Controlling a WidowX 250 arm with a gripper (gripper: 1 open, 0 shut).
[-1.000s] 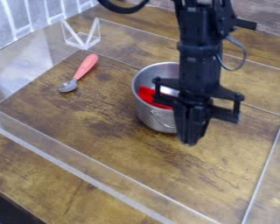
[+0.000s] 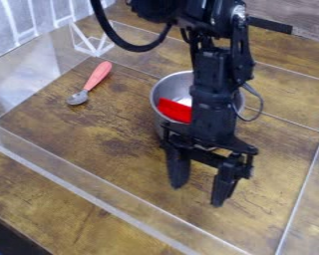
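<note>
My black gripper (image 2: 202, 181) hangs low over the bare wooden table (image 2: 89, 179), front-centre right, its fingers open and pointing down with nothing between them. Behind my wrist stands a metal bowl (image 2: 165, 92) holding a red object (image 2: 174, 110); the arm hides much of both.
A spoon-like utensil with a pink handle (image 2: 100, 74) lies at the upper left. A white wire rack or edge runs along the left side. The table's front and right are clear.
My gripper has moved down and toward the front, slightly left, away from the bowl. The bowl and utensil look unmoved.
</note>
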